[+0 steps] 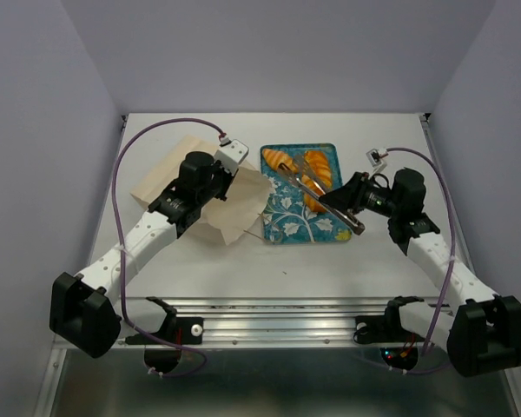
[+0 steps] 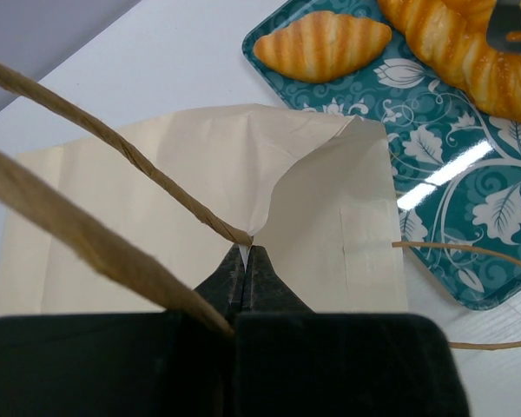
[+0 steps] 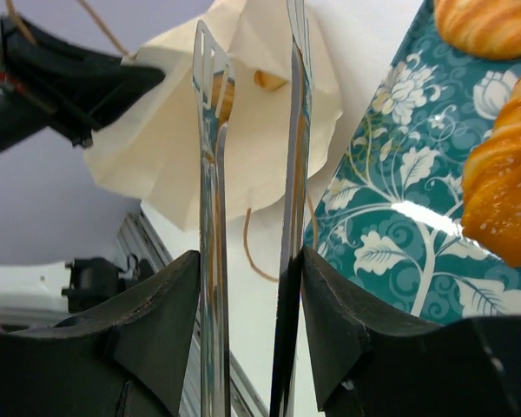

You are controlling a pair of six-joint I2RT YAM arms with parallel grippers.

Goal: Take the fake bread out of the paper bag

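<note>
My left gripper is shut on the upper edge of the paper bag [image 2: 130, 200], near the twisted handle. The cream bag lies with its mouth toward the tray. Inside it, the right wrist view shows a piece of orange-brown bread [image 3: 269, 80]. My right gripper holds metal tongs [image 3: 213, 261] between its fingers, their two arms apart. In the top view the tongs reach over the tray [image 1: 282, 234]. On the tray lie a small striped bread [image 1: 274, 159], a longer loaf [image 3: 504, 174] and more bread, partly hidden by the tongs.
The patterned teal tray stands right of the bag mouth, and a loose cord handle [image 2: 469, 250] reaches over its edge. White table [image 1: 243, 274] is clear in front of both. A metal rail [image 1: 278, 310] runs along the front edge.
</note>
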